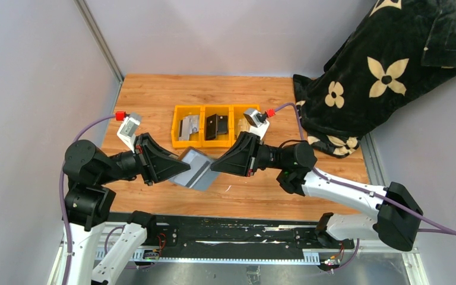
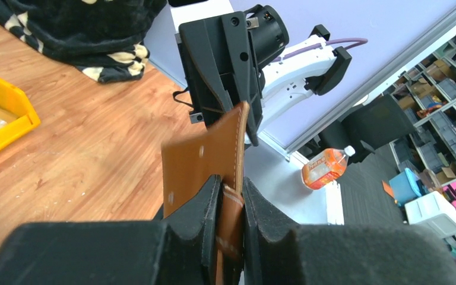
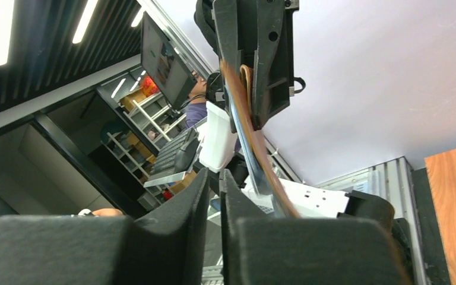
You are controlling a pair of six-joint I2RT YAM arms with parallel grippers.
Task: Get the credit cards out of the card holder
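Observation:
A brown card holder with a clear, greyish inner face (image 1: pixel 197 172) is held up over the table, slanted in the top view. My left gripper (image 1: pixel 188 167) is shut on its left side; the holder's brown back (image 2: pixel 205 160) rises from between the fingers in the left wrist view. From the right, my right gripper (image 1: pixel 212 167) reaches to the holder's edge. In the right wrist view its fingers (image 3: pixel 197 205) stand slightly apart with a narrow, empty gap, beside the holder's thin brown edge (image 3: pixel 261 148). Single cards cannot be told apart.
At the back of the table stands a yellow tray (image 1: pixel 202 109) with compartments holding cards (image 1: pixel 185 127), a dark wallet (image 1: pixel 212 126) and other items. A dark flowered blanket (image 1: pixel 356 89) covers the back right. Bare wood (image 1: pixel 154 202) lies in front.

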